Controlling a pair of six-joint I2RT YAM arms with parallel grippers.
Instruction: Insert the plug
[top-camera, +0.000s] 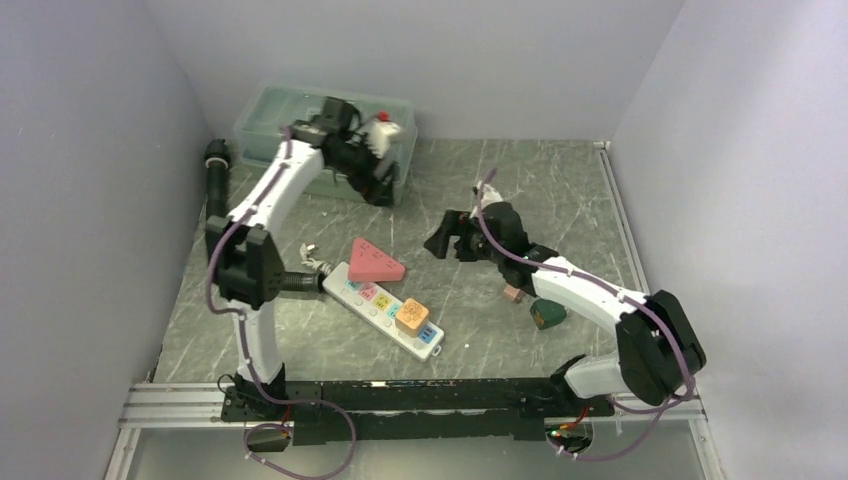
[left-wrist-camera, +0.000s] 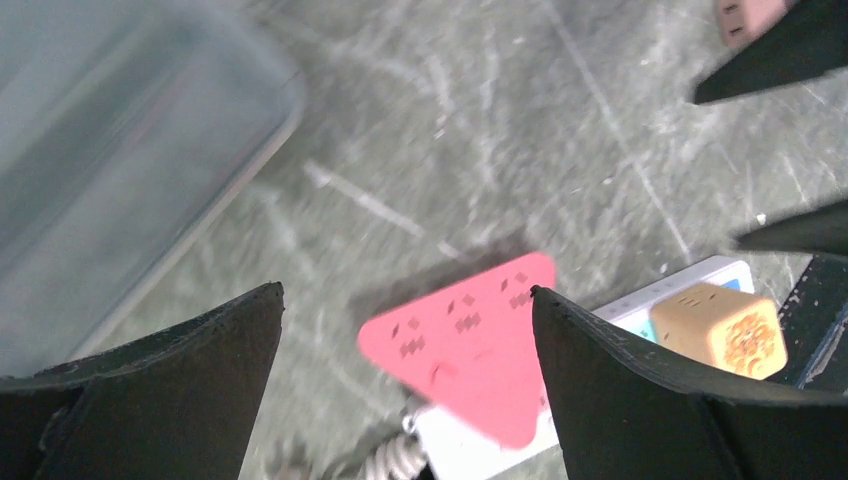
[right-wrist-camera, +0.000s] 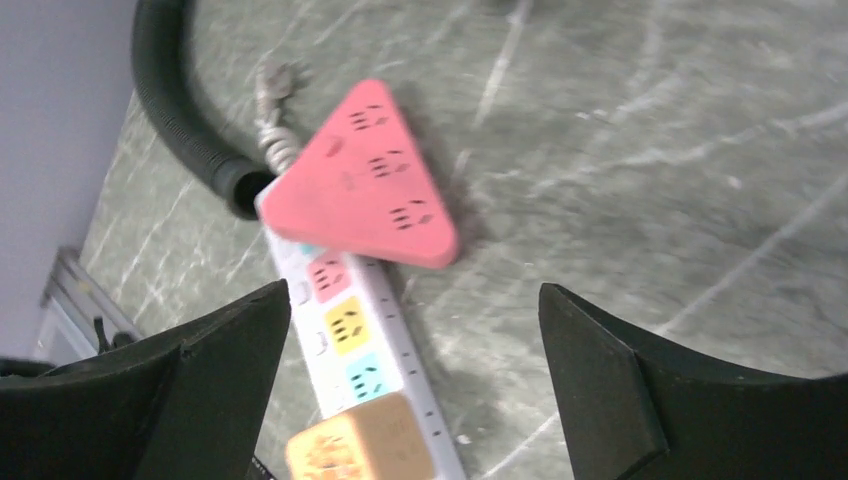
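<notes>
The pink triangular plug lies over the far left end of the white power strip; its underside is hidden, so I cannot tell if its prongs are seated. An orange cube plug sits near the strip's other end. My left gripper, blurred, is open by the green case, apart from the plug. In the left wrist view the pink plug shows below its empty fingers. To the right of the plug, my right gripper is open and empty, with the pink plug left of centre in its wrist view.
A translucent green case stands at the back left. A black hose runs along the left wall, and the strip's white cable end lies near it. A green object and small pink block lie under my right arm.
</notes>
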